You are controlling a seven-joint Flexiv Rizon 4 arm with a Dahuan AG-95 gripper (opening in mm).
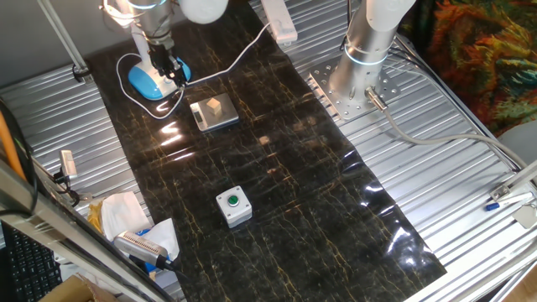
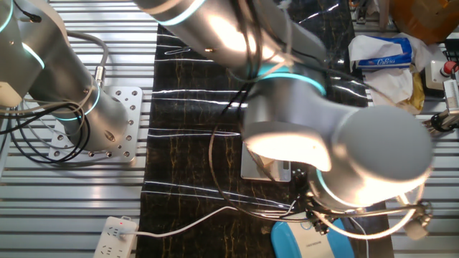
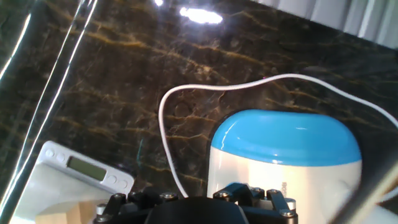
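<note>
My gripper (image 1: 179,81) hangs over the front of the white-and-blue device (image 1: 149,82), at the back left of the dark mat in exterior view 1. In the wrist view its two black fingers stand apart along the bottom edge, with nothing seen between them; their tips are hard to make out. A small wooden block (image 1: 215,106) rests on the silver scale (image 1: 220,123), a short way from the gripper. Both block (image 3: 68,213) and scale (image 3: 87,167) are cut off at lower left in the wrist view. The arm hides most of the scale in exterior view 2.
A white box with a green button (image 1: 234,201) stands mid-mat. A white cable (image 1: 231,67) runs from the blue-based device to a power strip (image 1: 280,21). My own arm's base (image 1: 357,84) is bolted at right. The mat's front half is otherwise clear.
</note>
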